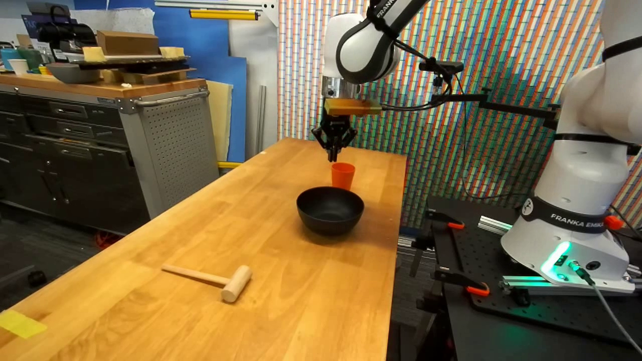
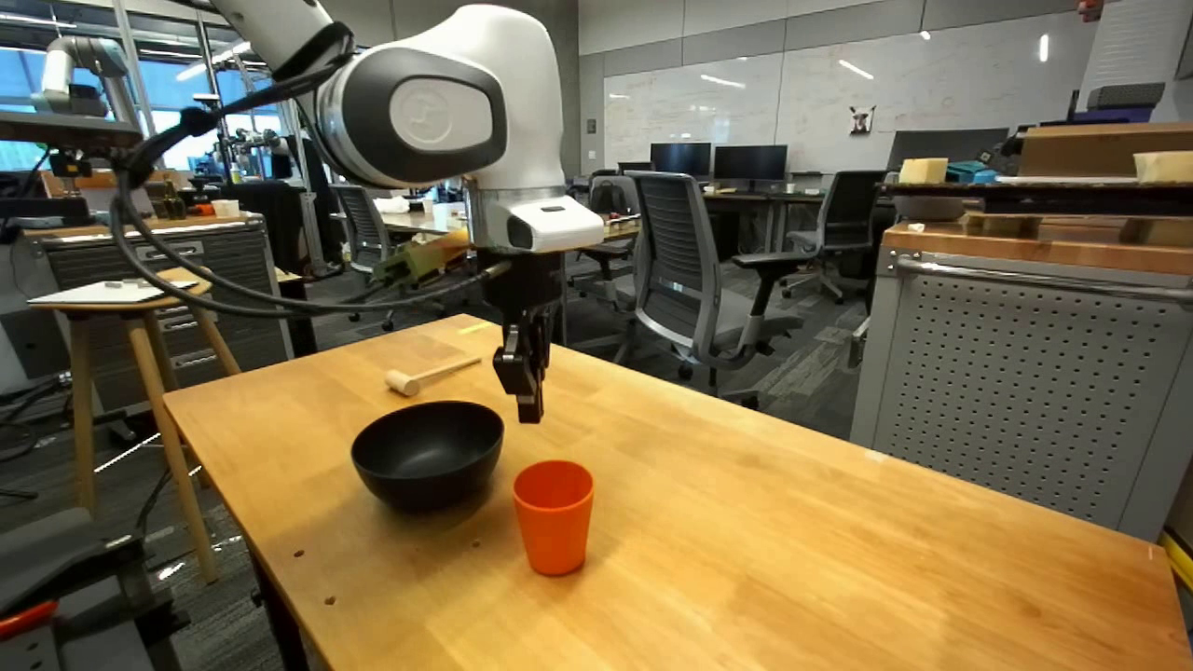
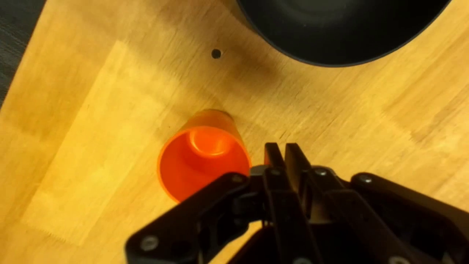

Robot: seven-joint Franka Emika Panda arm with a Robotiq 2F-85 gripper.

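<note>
An orange cup (image 2: 554, 520) stands upright on the wooden table, with its inside empty in the wrist view. Close beside it is a black bowl (image 1: 330, 210), also empty. My gripper (image 2: 530, 416) points down above the table, its tips higher than the cup's rim in exterior view 2. Seen from the wrist, the gripper is just to the right of the orange cup (image 3: 204, 160), and part of the cup's rim is hidden behind it. The fingers are close together, with a narrow gap and no object visible between them.
A wooden mallet (image 1: 207, 281) lies on the table beyond the bowl, away from the cup. Yellow tape (image 1: 21, 324) marks one table corner. The table top (image 2: 805, 537) on the cup's open side is clear.
</note>
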